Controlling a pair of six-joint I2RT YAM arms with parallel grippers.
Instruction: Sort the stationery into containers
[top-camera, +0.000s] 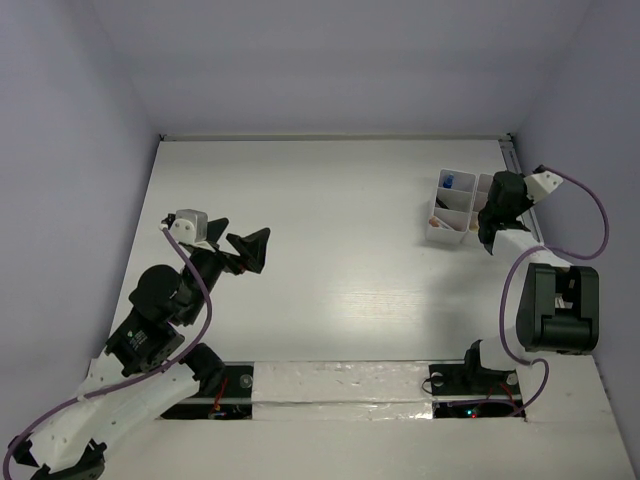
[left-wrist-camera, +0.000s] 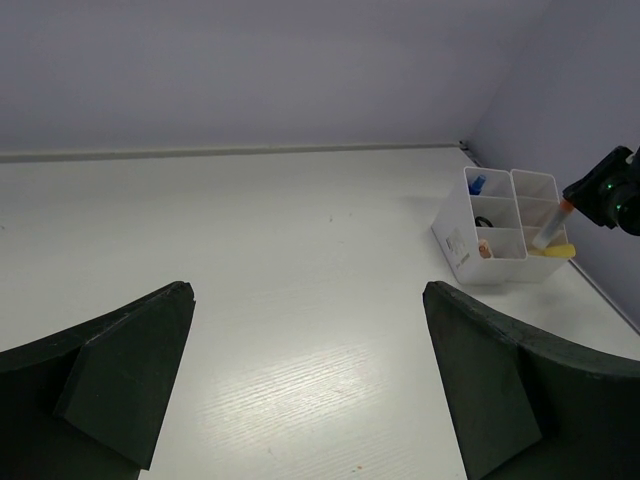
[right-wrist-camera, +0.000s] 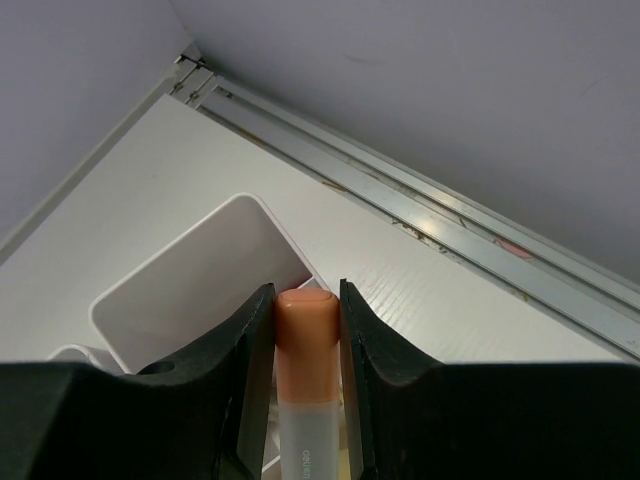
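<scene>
At the right of the table stands a white compartment organizer (top-camera: 446, 227) (left-wrist-camera: 455, 235), holding a blue item (left-wrist-camera: 478, 185), a dark item (left-wrist-camera: 483, 222) and a yellow item (left-wrist-camera: 558, 251). My right gripper is over its right column, with an orange-capped grey stick (right-wrist-camera: 308, 350) between its fingers; the stick's lower end reaches down into the organizer beside the yellow item. My left gripper (top-camera: 245, 240) hangs at the left of the table, open, with nothing between its fingers.
The middle and left of the white table (top-camera: 330, 260) are clear. Side and back walls enclose it, with a metal rail (right-wrist-camera: 470, 235) along the edge beside the organizer. A purple cable loops over the right arm.
</scene>
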